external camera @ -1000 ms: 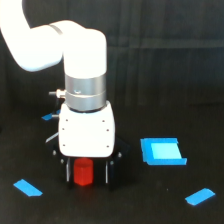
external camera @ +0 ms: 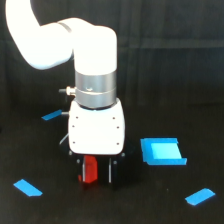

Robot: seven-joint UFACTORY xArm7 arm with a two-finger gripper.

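The white arm comes down from the upper left to its gripper [external camera: 97, 168], low over the black table. A red object [external camera: 89, 168] sits between or just behind the fingers, partly hidden by the gripper; whether the fingers touch it is not clear. A light square [external camera: 164, 151] edged with blue tape lies to the right.
Blue tape strips lie at the front left [external camera: 27, 188], front right [external camera: 200, 196] and back left [external camera: 52, 115]. The black table [external camera: 130, 205] is otherwise clear around the gripper, with a dark backdrop behind.
The arm and gripper have shifted slightly to the right and up. The red object now shows farther to the left relative to the gripper.
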